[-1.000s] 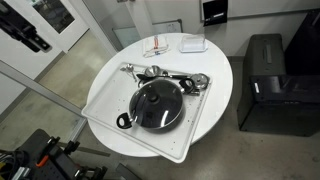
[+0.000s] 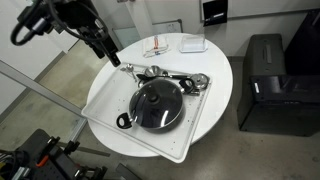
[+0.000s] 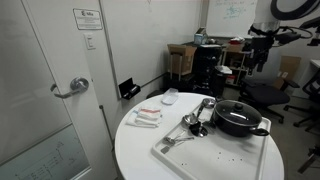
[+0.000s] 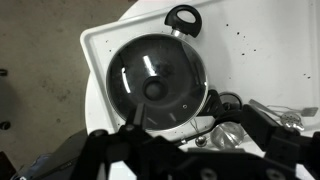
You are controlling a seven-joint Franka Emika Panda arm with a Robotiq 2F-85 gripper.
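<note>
A black pot [image 2: 157, 105] with a glass lid and dark knob stands on a white tray [image 2: 105, 109]. Its lid [image 4: 155, 82] is on, and two black handles jut from the sides. Metal utensils [image 3: 198, 121] lie beside the pot on the tray, among them ladle-like pieces with round bowls. My gripper is open and empty, high above the tray. In the wrist view its fingers cover part of the utensils and the area just below the pot.
The tray lies on a round white table [image 2: 216, 100]. Folded cloth or packets [image 3: 144, 118] and a clear container [image 3: 170, 97] rest behind it. A black cabinet [image 2: 277, 90] stands on the floor to the right.
My arm has come in from the upper left of exterior view 1 and moved right, closer to the table. The pot, tray and utensils have stayed where they were.
</note>
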